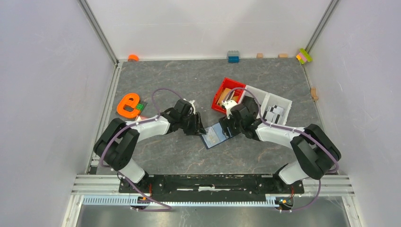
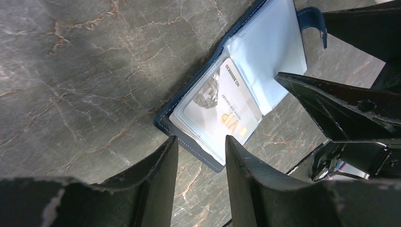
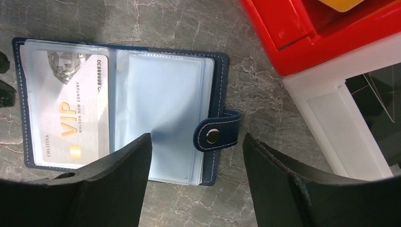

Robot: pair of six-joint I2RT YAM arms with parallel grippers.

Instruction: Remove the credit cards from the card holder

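Observation:
An open dark-blue card holder [image 1: 213, 136] lies flat on the grey table. A white VIP card [image 3: 78, 123] shows in a clear sleeve of its left half; the right half [image 3: 168, 113] looks pale, with a snap strap [image 3: 213, 135] at its edge. My left gripper [image 1: 197, 127] is just above the left end; in the left wrist view its fingertips [image 2: 168, 144] are apart, empty, by the card end. My right gripper hovers over the strap end, fingers apart on either side of the strap, partly open.
A red box [image 3: 279, 38] with gold-coloured cards and a white tray [image 3: 326, 123] stand just behind and right of the holder. An orange toy [image 1: 127, 105] lies at the left. Front table is clear.

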